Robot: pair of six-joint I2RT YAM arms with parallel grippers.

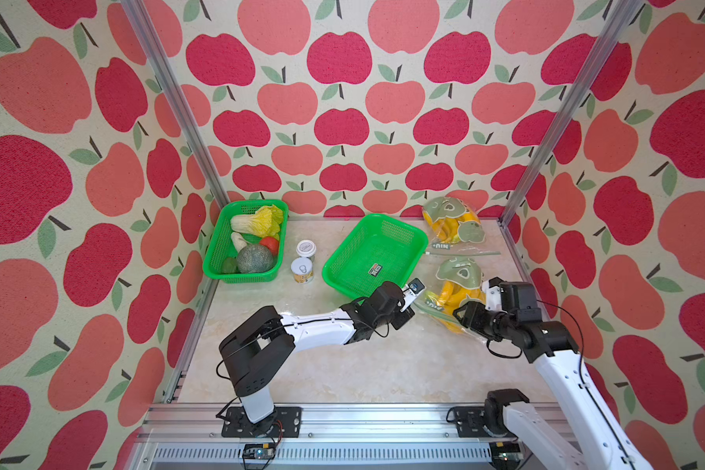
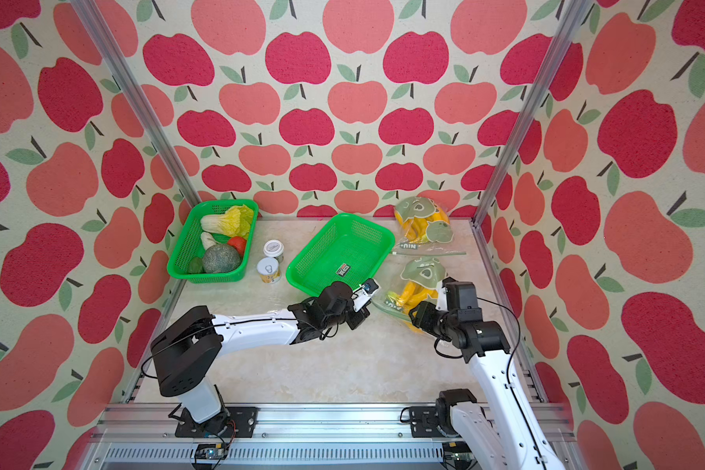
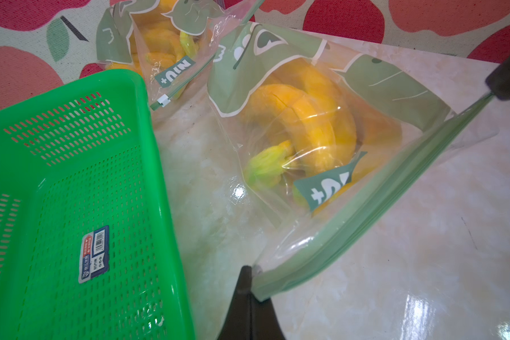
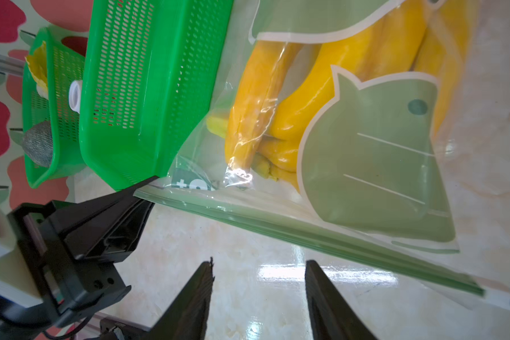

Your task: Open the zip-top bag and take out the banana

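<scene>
The front zip top bag holds several yellow bananas behind clear plastic with green print. My left gripper is shut on the left end of its green zipper strip, lifting it a little. My right gripper hangs over the bag's front side, fingers apart, above bare table just in front of the strip, with nothing seen between them.
An empty green basket stands left of the bag. A second banana bag lies behind. A basket of vegetables and two small tubs are at the left. The front table is clear.
</scene>
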